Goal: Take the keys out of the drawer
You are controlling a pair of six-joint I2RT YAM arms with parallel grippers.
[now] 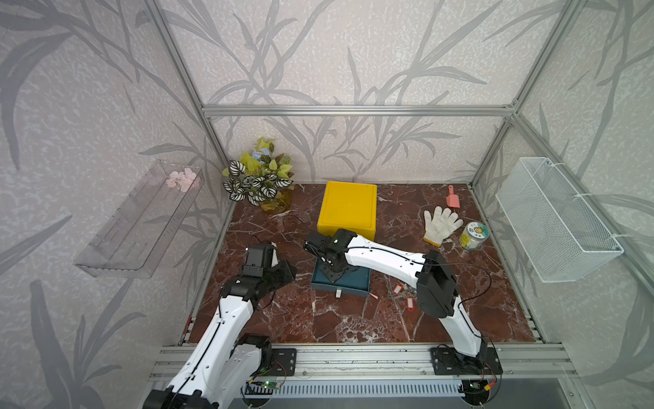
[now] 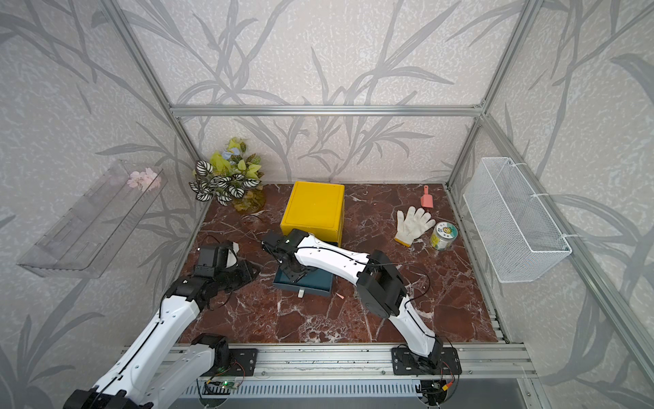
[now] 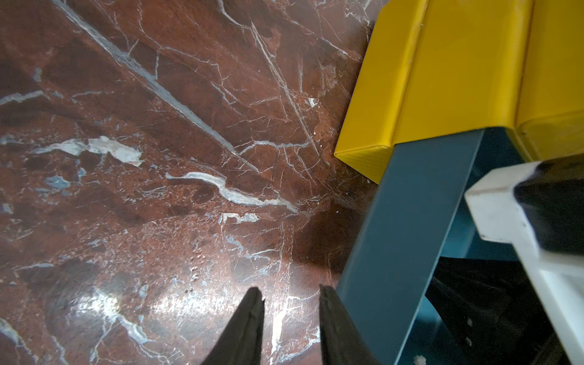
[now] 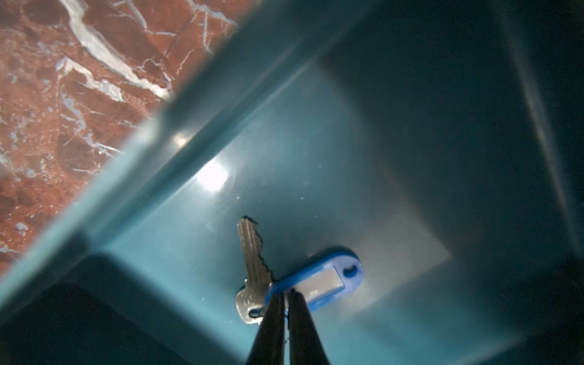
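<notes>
A yellow cabinet (image 1: 347,204) has its blue drawer (image 1: 327,286) pulled out toward the front. In the right wrist view a silver key (image 4: 254,267) with a blue tag (image 4: 343,273) lies on the drawer's floor. My right gripper reaches down into the drawer, its narrowly spaced tips at the tag's near end by the key ring; whether they hold it I cannot tell. My left gripper stands open over the marble at the drawer's left side, nothing between its fingers.
A plant (image 1: 259,177) stands back left; a white glove (image 1: 441,225), a can (image 1: 474,236) and a pink scoop (image 1: 453,199) lie right. Small red-and-white items (image 1: 410,303) lie beside the drawer. Wall baskets hang either side.
</notes>
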